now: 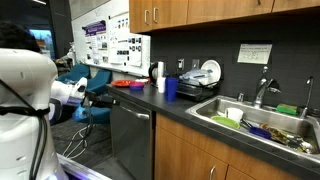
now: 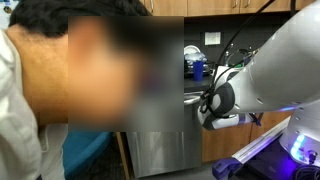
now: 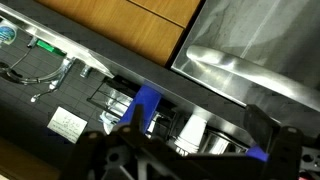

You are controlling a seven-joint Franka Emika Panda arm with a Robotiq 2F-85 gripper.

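Note:
My gripper is open in the wrist view, with a dark finger on either side and nothing held between them. Beyond it the view is tilted, showing the counter edge and the steel dishwasher with its long bar handle (image 3: pixel 240 70). In exterior view 1 the gripper (image 1: pixel 107 99) is small and dark, at counter height near the dishwasher front (image 1: pixel 132 135). The dishwasher door looks shut. Exterior view 2 has the white arm (image 2: pixel 245 95) coming in from the right; its fingertips are hard to make out there.
A blue container (image 1: pixel 171 88), a dish rack (image 1: pixel 202 76) and a sink (image 1: pixel 255 118) line the dark counter (image 1: pixel 185 108). Red items (image 1: pixel 128 83) sit at its far end. A person (image 2: pixel 60 80) fills the left of exterior view 2. Cables lie on the floor.

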